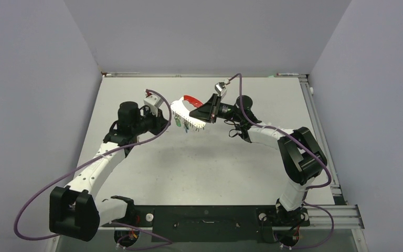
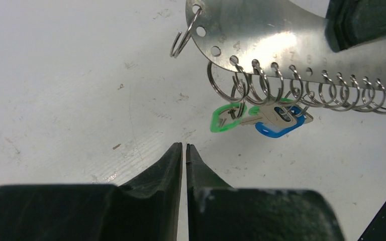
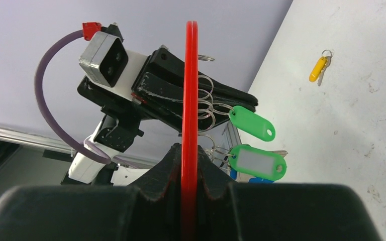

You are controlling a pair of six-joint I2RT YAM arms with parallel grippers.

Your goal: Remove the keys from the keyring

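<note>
My right gripper [image 1: 204, 113] is shut on the keyring holder, a metal plate [image 2: 261, 35] with a red handle [image 3: 190, 75] and a row of wire rings along its edge. Green tags [image 3: 251, 123] and a blue tag [image 2: 276, 130] with a key [image 2: 274, 118] hang from the rings. My left gripper is left of and below the plate in its wrist view, fingertips close together, nothing visible between them and apart from rings and tags.
A yellow tag [image 3: 317, 68] with a key lies on the white table, away from the plate. The table's front middle is clear.
</note>
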